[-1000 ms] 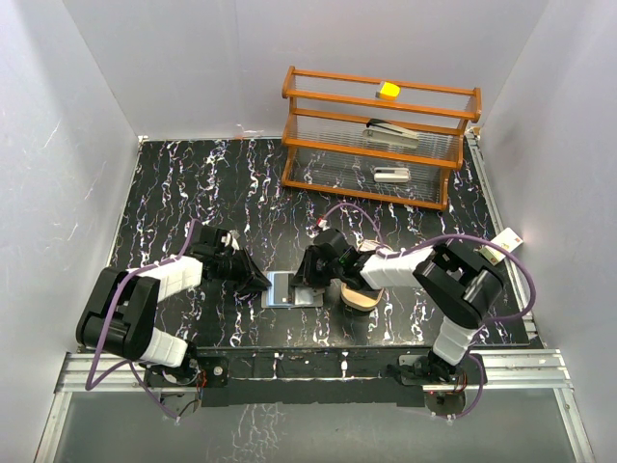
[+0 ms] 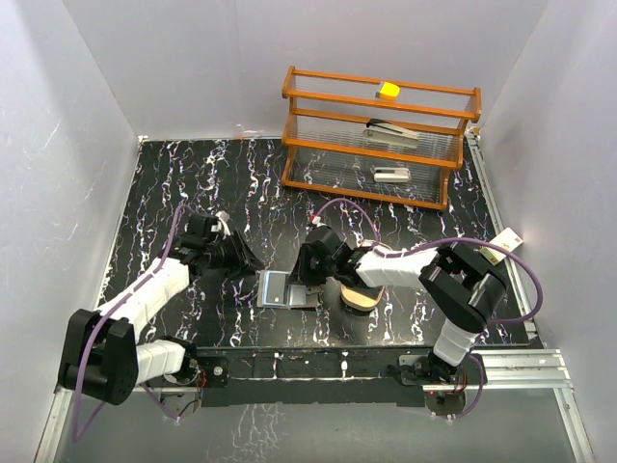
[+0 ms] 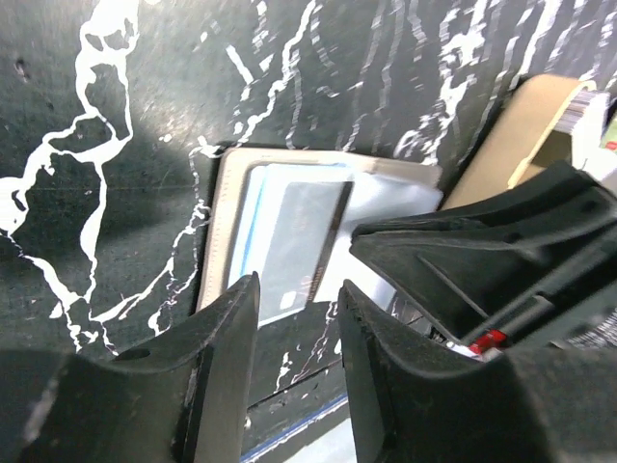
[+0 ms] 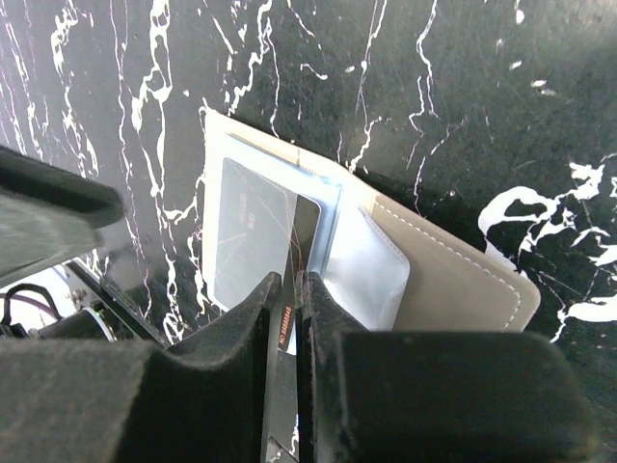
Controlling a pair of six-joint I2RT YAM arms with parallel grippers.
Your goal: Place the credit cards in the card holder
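Observation:
A beige card holder (image 4: 453, 275) lies open on the marble table, with clear sleeves (image 3: 287, 231) and a card with a dark strip (image 4: 249, 231) in it. My left gripper (image 2: 246, 265) hangs just left of the holder, fingers a little apart, nothing seen between them. My right gripper (image 2: 307, 270) is shut low over the holder's right part, at the dark strip; no object clearly shows held.
A round tan container (image 2: 362, 301) sits right of the holder, partly under the right arm. A wooden rack (image 2: 362, 198) with staplers stands at the back. The table left of centre is clear.
My left gripper has lifted and drawn back up-left from the holder, uncovering its left part. My right gripper stays over the holder, with slight movement.

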